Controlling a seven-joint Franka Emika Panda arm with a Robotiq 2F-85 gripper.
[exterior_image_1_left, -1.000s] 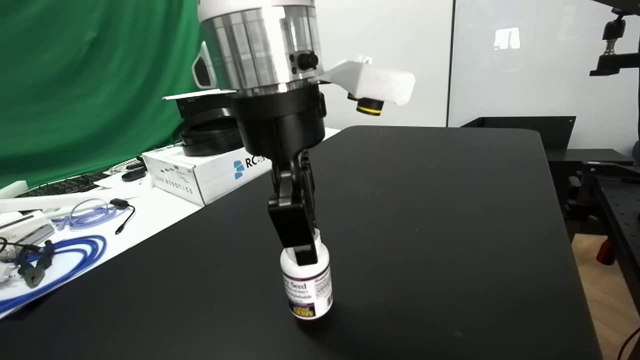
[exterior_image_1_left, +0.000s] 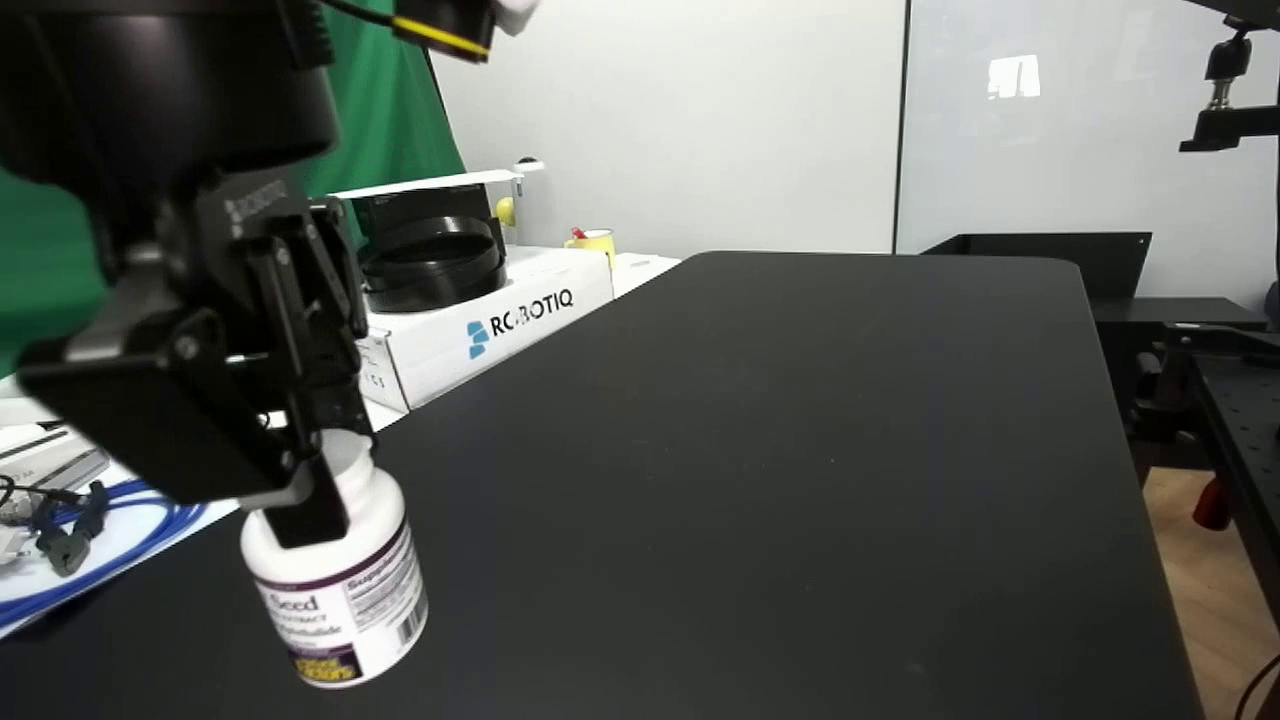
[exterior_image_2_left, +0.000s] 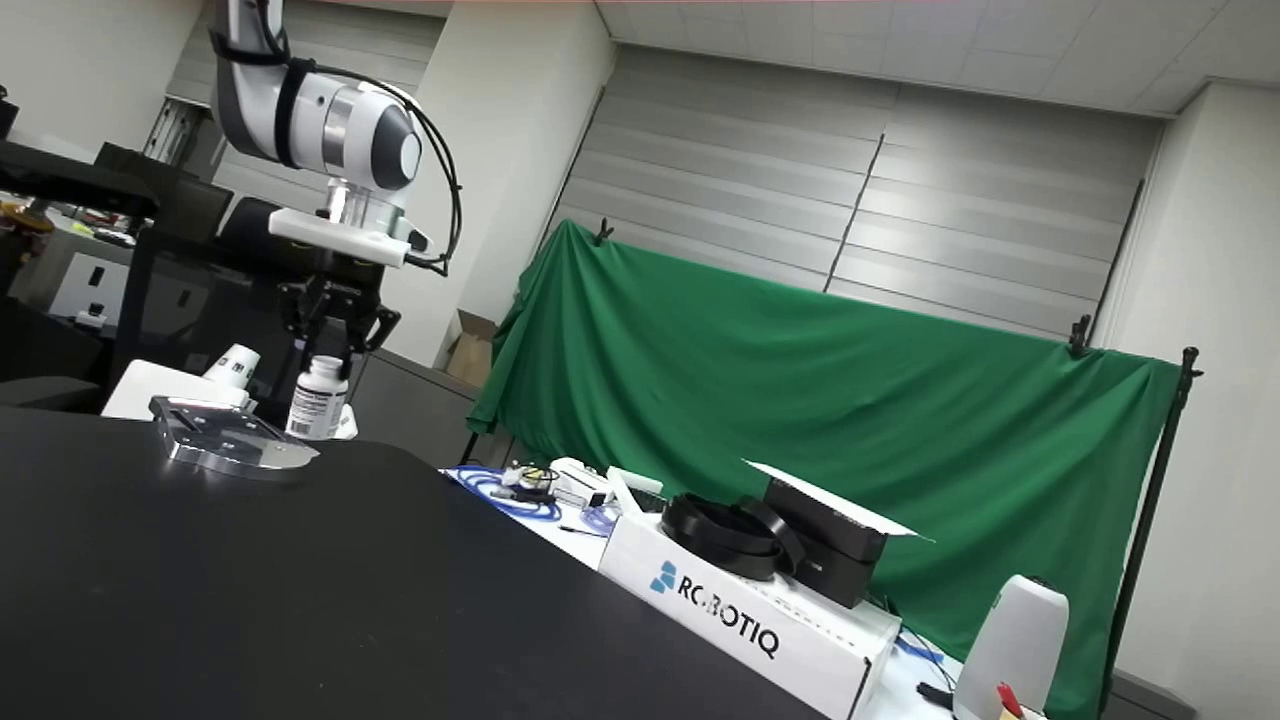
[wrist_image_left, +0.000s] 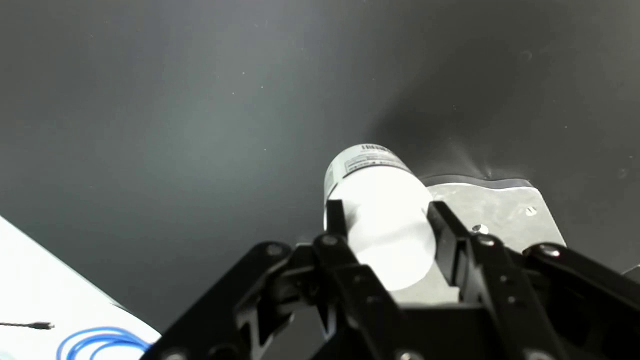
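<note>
A white supplement bottle (exterior_image_1_left: 342, 588) with a printed label hangs tilted in the air, and my gripper (exterior_image_1_left: 318, 492) is shut on its upper part. In the second exterior view the same bottle (exterior_image_2_left: 318, 396) appears beyond a metal plate (exterior_image_2_left: 228, 434), held below the gripper (exterior_image_2_left: 330, 348). From the wrist, the white top of the bottle (wrist_image_left: 390, 222) sits between the two black fingers, with dark tabletop beyond it. The metal plate (wrist_image_left: 504, 210) shows to the right of the bottle and partly beneath it in that view.
A white Robotiq box (exterior_image_1_left: 516, 324) with black items on top stands along the table's left side. Blue cable (exterior_image_1_left: 132, 528) lies on the white surface near it. Most of the black table (exterior_image_1_left: 816, 480) is bare.
My gripper has carried the bottle leftward and closer to the first exterior camera. The bottle looks larger and more tilted than before.
</note>
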